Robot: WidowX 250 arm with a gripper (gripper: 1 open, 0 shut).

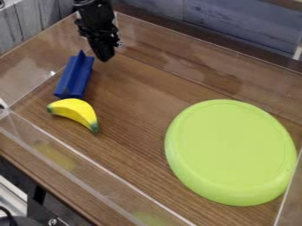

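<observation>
My gripper point(101, 51) is at the back left of the wooden surface, shut, with nothing visible between its fingers. A blue bar point(74, 77) lies just in front of it, slightly to the left. Below the bar lies a yellow banana point(73, 112), angled with one end toward the lower right. A large light-green disc point(229, 151) takes up the right front.
The wooden surface point(177, 62) is clear across the middle and back right. Raised walls edge it at the back and along the left, where there is a clear panel.
</observation>
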